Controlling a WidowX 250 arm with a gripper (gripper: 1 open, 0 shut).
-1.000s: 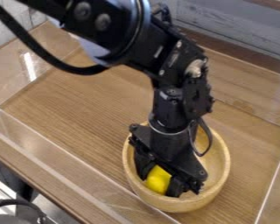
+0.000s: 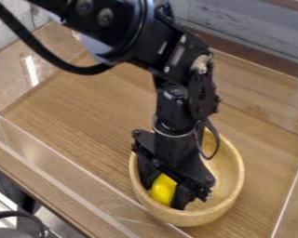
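Note:
A tan round bowl (image 2: 220, 200) rests on the wooden table toward the lower right. My black gripper (image 2: 167, 181) reaches down into it, its fingers around a yellow object (image 2: 163, 189) lying low in the bowl. The gripper's body hides part of the object, and whether the fingers press on it is unclear.
The wooden tabletop (image 2: 77, 121) is clear to the left of the bowl. Transparent strips run along its edges, with a white panelled wall (image 2: 257, 51) behind. A dark cable lies at the lower left corner.
The gripper and arm have shifted slightly left and up within the bowl. The yellow object has moved slightly left with them.

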